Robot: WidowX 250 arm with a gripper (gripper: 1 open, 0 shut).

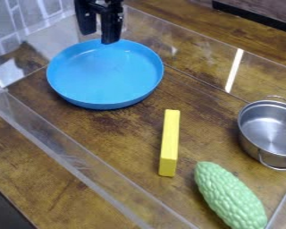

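Observation:
The dark gripper (100, 23) hangs over the back rim of an empty blue plate (104, 75) at the upper left; whether its fingers are open or shut is not clear. A yellow block (170, 141) lies on the wooden surface right of centre. A green bumpy vegetable toy (229, 193) lies at the lower right, and a steel pot (270, 131) stands at the right edge.
Clear plastic edging runs along the left and right sides of the wooden surface (97, 161). A tiled wall (21, 22) is at the upper left. The wood left of the yellow block is bare.

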